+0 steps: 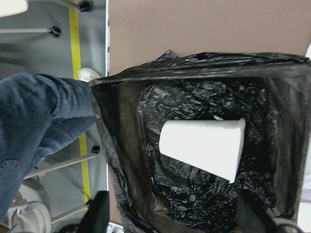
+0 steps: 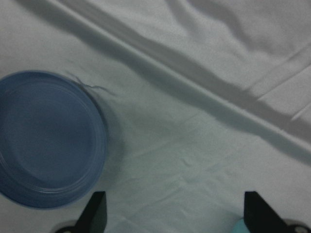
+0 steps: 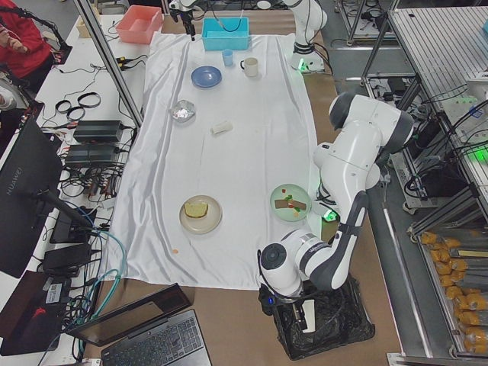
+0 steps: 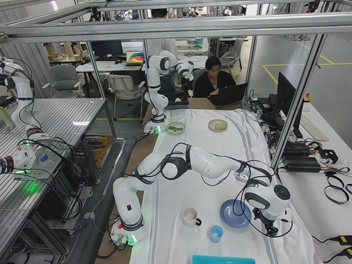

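Note:
A white paper cup lies on its side in a black bag-lined bin (image 3: 354,324) at the near edge. My left gripper is over that bin, fingers wide apart at the bottom of its wrist view, open with nothing visible between them. My right gripper stands open over the white cloth, beside a blue plate (image 2: 48,138), with the blue basket partly hidden behind a finger.
A beige plate with food (image 3: 200,217), a green plate (image 3: 290,202), a foil dish (image 3: 183,110), a mug (image 3: 250,67) and a blue basket (image 3: 226,34) are spread around. A laptop (image 3: 156,347) is left of the bin. The cloth's middle is mostly clear.

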